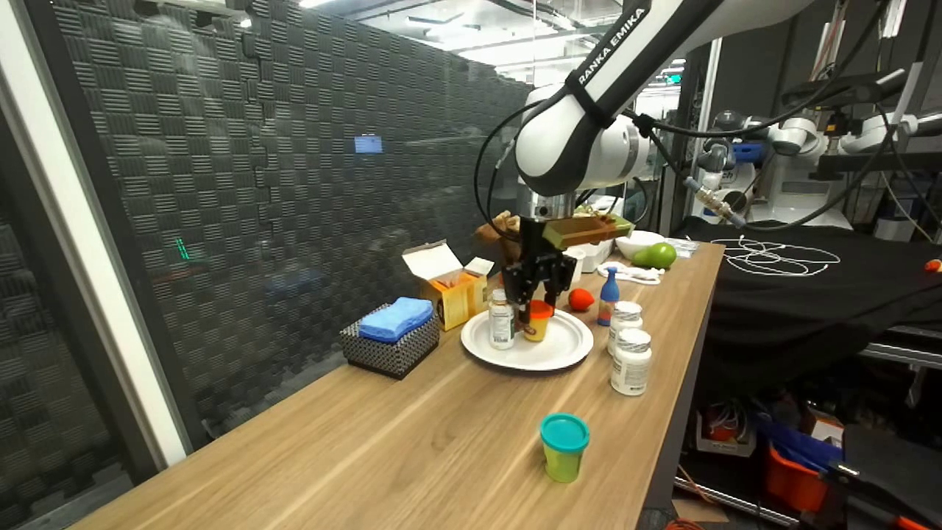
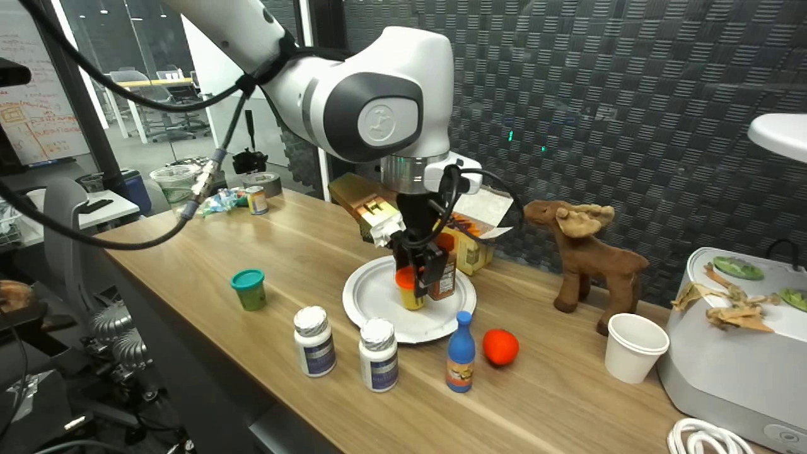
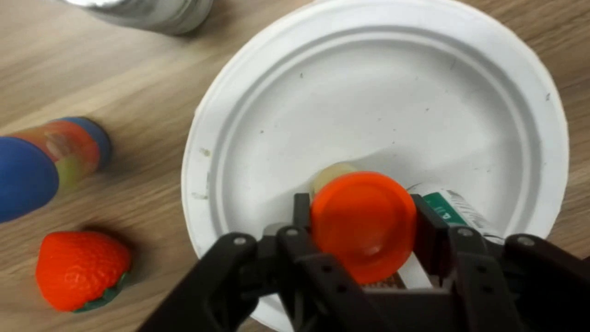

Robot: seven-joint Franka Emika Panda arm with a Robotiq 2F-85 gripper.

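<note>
Between the fingers of my gripper is a small yellow tub with an orange-red lid (image 3: 365, 224); the gripper is shut on it. In exterior view 2 the tub (image 2: 410, 297) is over the white paper plate (image 2: 371, 306), upright or nearly so; whether its base touches the plate I cannot tell. A white-labelled pill bottle (image 1: 501, 325) is on the plate beside the tub. Also on the plate is a brown-labelled jar (image 2: 444, 277), close behind the fingers and partly hidden by them.
Near the plate are two white bottles (image 2: 314, 342), a blue bottle (image 2: 461, 355) and a red strawberry (image 2: 500, 347). A teal-lidded tub (image 1: 564, 446) is at the table's front. The open yellow box (image 1: 459, 296) and black basket (image 1: 391, 343) line the wall.
</note>
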